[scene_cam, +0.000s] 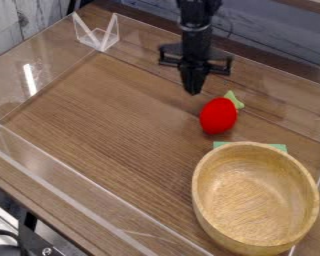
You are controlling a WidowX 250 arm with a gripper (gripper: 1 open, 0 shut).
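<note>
My gripper [195,77] is at the top centre of the camera view, at the end of its black arm [199,27], above the wooden table [96,120]. Its fingers are blurred and close together, with nothing visible between them. Below and to the right of it lies a red rounded object [218,116], with a small green piece [234,100] just behind it.
A large tan bowl [254,195] fills the lower right, with a light green flat object [270,145] partly hidden behind it. A clear plastic corner piece stands at the top left. The left and middle of the table are clear.
</note>
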